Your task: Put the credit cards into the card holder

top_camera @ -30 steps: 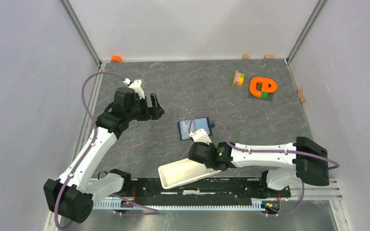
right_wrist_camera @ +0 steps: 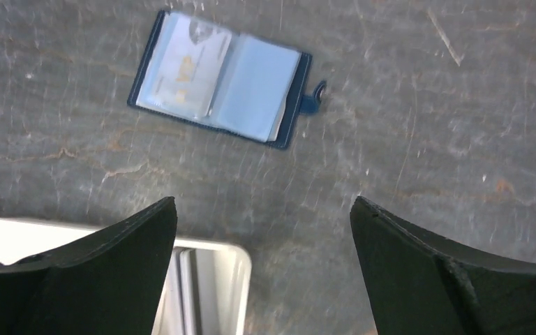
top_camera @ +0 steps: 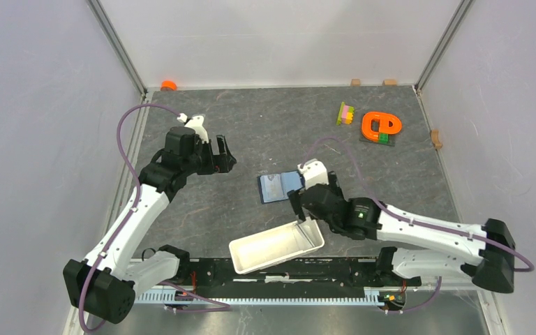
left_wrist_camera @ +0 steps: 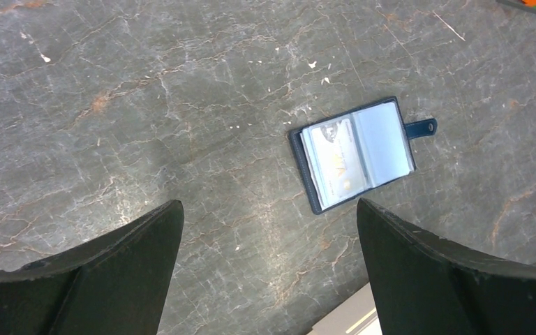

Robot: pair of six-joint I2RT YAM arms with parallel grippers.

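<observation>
The dark blue card holder (top_camera: pixel 273 188) lies open and flat on the table. Clear sleeves show inside it, and the left one (left_wrist_camera: pixel 338 159) has a pale printed face. Below it is a white tray (top_camera: pixel 255 252) with thin grey, card-like pieces (right_wrist_camera: pixel 190 289) at its right end; their number is unclear. My right gripper is open above the table between tray and holder, with nothing between its fingers. To the holder's left, my left gripper hangs open and empty. In the top view, the right arm covers the holder's right edge.
At the back right are an orange toy (top_camera: pixel 382 124) on a dark base and a small colourful block piece (top_camera: pixel 345 114). An orange round object (top_camera: pixel 169 85) sits at the back left edge. Bare table lies behind the holder.
My right gripper has moved up and to the right, away from over the tray, uncovering the tray's right end. The left arm has stayed essentially still.
</observation>
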